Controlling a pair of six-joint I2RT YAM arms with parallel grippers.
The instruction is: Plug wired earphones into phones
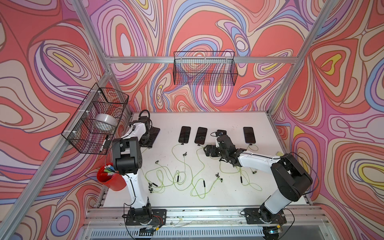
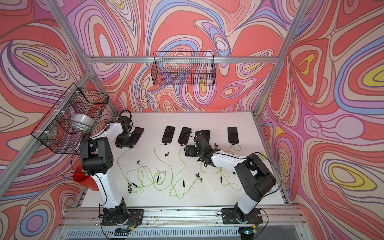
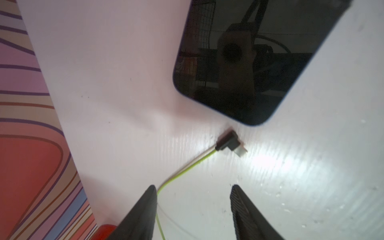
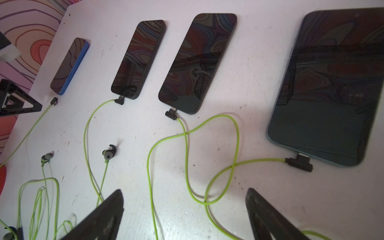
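Observation:
In the left wrist view a dark phone (image 3: 252, 68) lies face up. Just below its bottom edge is a loose black angled plug (image 3: 229, 140), its metal tip pointing away from the phone. Its green cable (image 3: 192, 164) trails toward my left gripper, open above the table with nothing between its fingers. My right gripper hovers open and empty over green cables. In the right wrist view, black plugs (image 4: 299, 162) sit at the bottom edges of three phones (image 4: 198, 64). A sliver of metal shows at two of them; insertion depth is unclear.
Earbuds (image 1: 184, 154) and tangled green cables (image 1: 196, 188) cover the middle and front. Another phone (image 1: 249, 135) lies at the right with a cable at its bottom edge. A red bucket (image 1: 114, 182) stands front left; a wire basket (image 1: 96, 120) hangs above left.

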